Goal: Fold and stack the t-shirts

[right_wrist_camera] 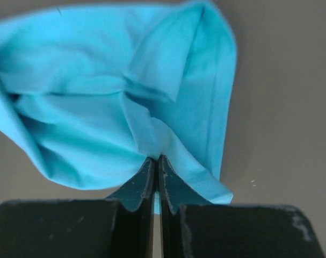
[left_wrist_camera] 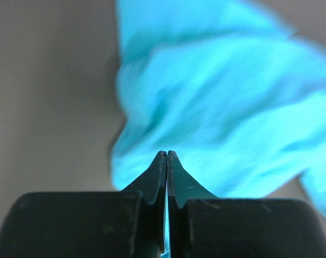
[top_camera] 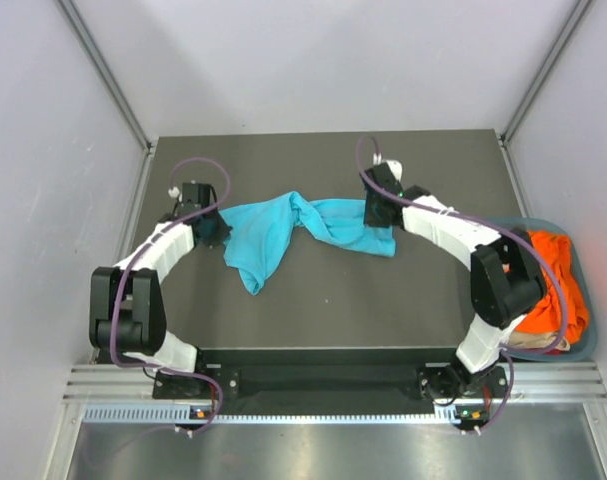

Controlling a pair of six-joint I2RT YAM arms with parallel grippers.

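A turquoise t-shirt lies crumpled and stretched sideways across the middle of the table, with a twisted narrow part at its centre. My left gripper is shut at the shirt's left end; in the left wrist view its fingertips stand in front of the blurred cloth, with none seen pinched between them. At the right end, my right gripper is shut. The right wrist view shows a raised fold of the shirt running into its closed fingertips, while a flat hem lies beside them.
A blue-grey basket with orange clothing and some beige cloth stands at the right, beyond the table edge. Bare grey table lies in front of and behind the shirt. White walls bound both sides.
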